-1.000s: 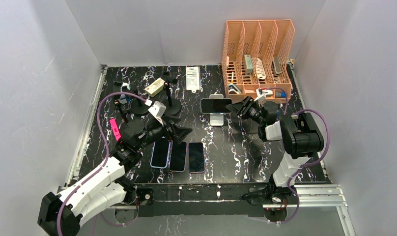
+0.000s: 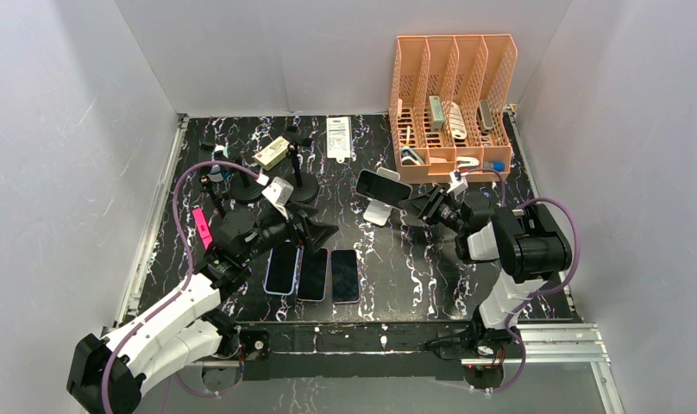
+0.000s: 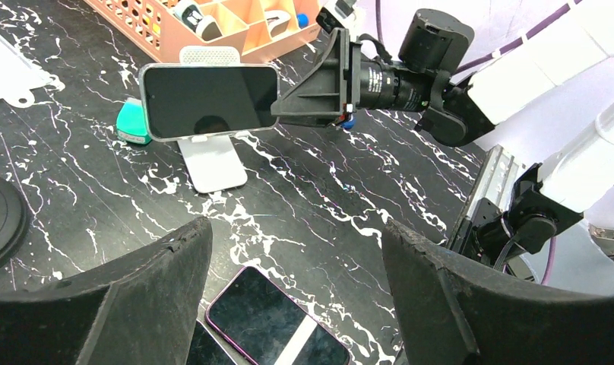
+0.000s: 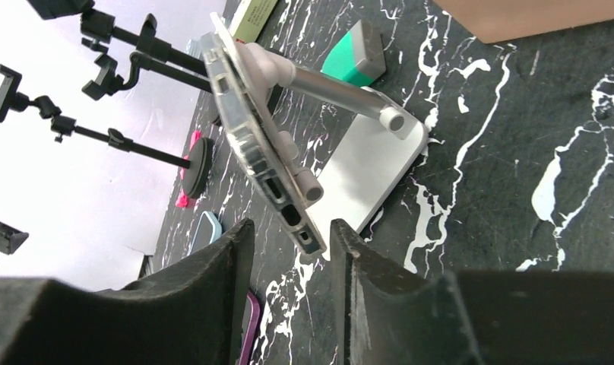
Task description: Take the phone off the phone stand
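Observation:
The phone (image 2: pixel 381 187) sits on the white stand (image 2: pixel 377 213), screen toward the front and now slightly askew in the top view; the left wrist view shows the phone (image 3: pixel 209 101) sideways on the stand (image 3: pixel 213 163). My right gripper (image 2: pixel 416 205) is at the phone's right end. In the right wrist view the phone's edge (image 4: pixel 262 152) runs down to just between or beyond the fingertips of the right gripper, which is part open; contact is unclear. My left gripper (image 2: pixel 315 231) stands open above the lower phones, with nothing between its fingers.
Several phones (image 2: pixel 346 276) lie along the front. An orange organizer (image 2: pixel 448 52) stands at the back right. Black stands (image 2: pixel 304 185) and small boxes are at the back left. The front right of the table is clear.
My right gripper has moved slightly toward the front, and the phone and stand have turned, the phone's right end lower in the top view. The left arm is still.

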